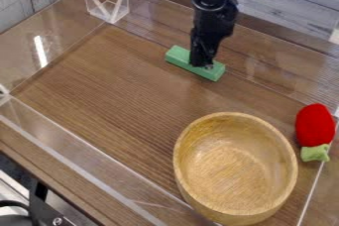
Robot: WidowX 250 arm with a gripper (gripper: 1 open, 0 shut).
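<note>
My gripper (pixel 204 54), black, points down at the green block (pixel 192 62) in the upper middle of the table. Its tip is over the block's upper edge; whether it touches is unclear. The fingers look shut, with nothing visible between them. The block lies flat, slanting from upper left to lower right.
A large yellow bowl (pixel 235 168) sits at the lower right. A red object (pixel 314 123) with a light green end lies at the right edge. A clear plastic V-shaped piece (pixel 110 7) is at the upper left. The left and middle of the wooden table (pixel 93 111) are clear.
</note>
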